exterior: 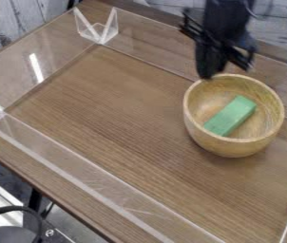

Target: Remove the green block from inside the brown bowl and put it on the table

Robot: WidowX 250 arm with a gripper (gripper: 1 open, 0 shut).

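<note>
The brown bowl (195, 125) stands at the right of the table. Inside it the green block (231, 115) lies slantwise on the bottom, in full view with nothing touching it from above. My black gripper (222, 64) is at the top of the view, beyond the block and apart from it, over the bowl's far side. Motion blurs its fingers, so how far apart they stand is unclear. I see no green between them.
A clear, angular holder-like object (97, 26) stands at the back left. The wooden table (108, 104) is bare left of the bowl and in front of it. Black cables (13, 214) lie at the lower left corner.
</note>
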